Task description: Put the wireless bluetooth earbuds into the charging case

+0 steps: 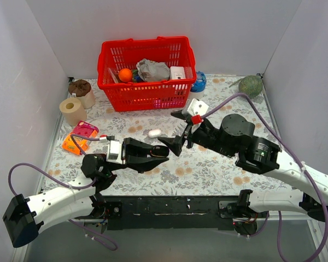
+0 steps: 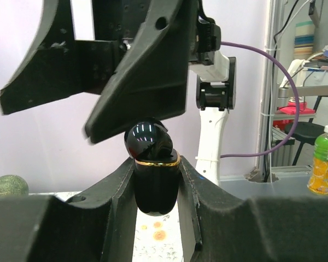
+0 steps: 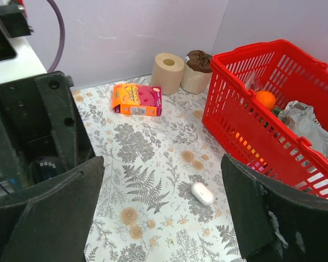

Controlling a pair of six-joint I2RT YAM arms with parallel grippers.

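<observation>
A glossy black charging case [image 2: 157, 186] with a gold rim is clamped upright in my left gripper [image 1: 159, 152], above the table. Its rounded lid [image 2: 148, 140] stands tilted above the rim in the left wrist view; the inside and any earbuds are hidden. My right gripper [image 1: 175, 130] is open with nothing between its fingertips. One of its fingers [image 2: 145, 76] reaches close to the lid; whether it touches cannot be made out. On the table lies a small white oval piece [image 3: 202, 193], apart from both grippers.
A red basket [image 1: 142, 97] with mixed items stands at the back. Paper rolls [image 1: 73, 111] and an orange-pink packet [image 3: 136, 99] lie on the left, a green round object [image 1: 251, 85] at the back right. The patterned table's right side is largely clear.
</observation>
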